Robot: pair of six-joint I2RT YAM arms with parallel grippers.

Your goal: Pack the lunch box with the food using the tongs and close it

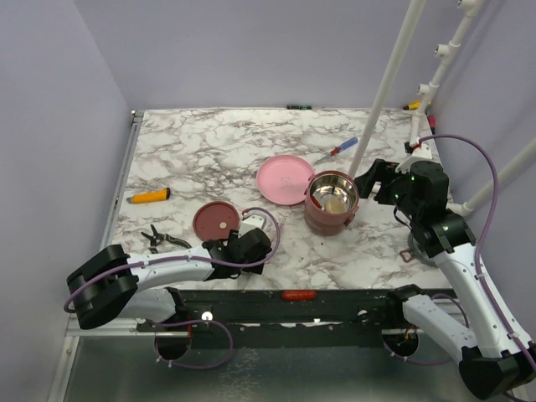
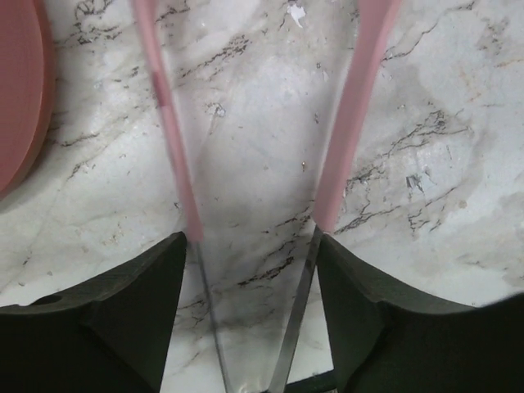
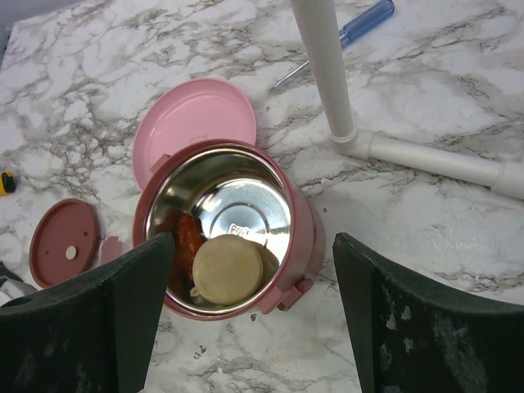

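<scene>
In the left wrist view, my left gripper has its fingers (image 2: 162,254) against the outer sides of pink tongs (image 2: 354,123), one finger on each leg. The tongs' narrow legs converge toward the bottom of that view. Their pink tips (image 3: 110,249) show beside the pot. A pinkish-brown pot (image 3: 307,237) holds a round pale bun (image 3: 228,270) and a reddish-brown sausage-like piece (image 3: 189,237). Behind it lies an empty pink plate (image 1: 284,178). My right gripper (image 1: 367,186) hangs open right of the pot, its fingers wide apart and empty.
A brown lid (image 1: 216,220) lies left of the tongs, with pliers (image 1: 163,239) and a yellow-orange tool (image 1: 149,196) farther left. A blue screwdriver (image 1: 337,150) and a white pole (image 1: 385,88) stand close behind the pot. The back left of the table is clear.
</scene>
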